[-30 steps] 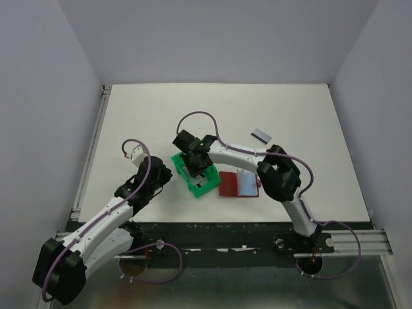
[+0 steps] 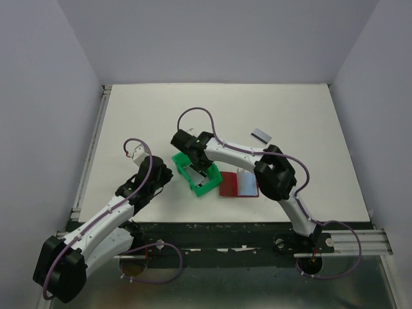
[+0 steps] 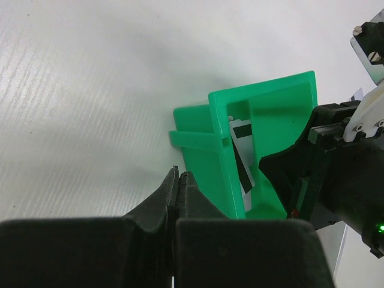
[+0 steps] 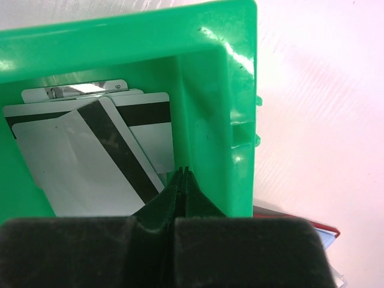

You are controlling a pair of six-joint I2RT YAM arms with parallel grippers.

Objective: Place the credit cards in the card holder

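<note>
In the right wrist view, several grey-white cards lie stacked in the green box, the uppermost a tilted card (image 4: pixel 78 162) with a black stripe. My right gripper is shut, nothing between its fingers, its tips by that card's lower right corner near the box's side wall. The card holder (image 2: pixel 228 185), red with a pale blue part, lies open just right of the box in the top view; only a corner shows in the right wrist view. My left gripper is also shut and empty, left of the box and outside it.
The green box (image 3: pixel 225 162) has raised walls around the cards. A small grey rectangular object (image 2: pixel 261 136) lies farther back on the right. Bare white table (image 2: pixel 154 109) stretches across the back and the far right.
My right gripper has shifted rightward across the cards, from the top card's middle to beside its lower right corner. Its fingers closed without catching the top card, which is still lying in the green box. My left arm is still.
</note>
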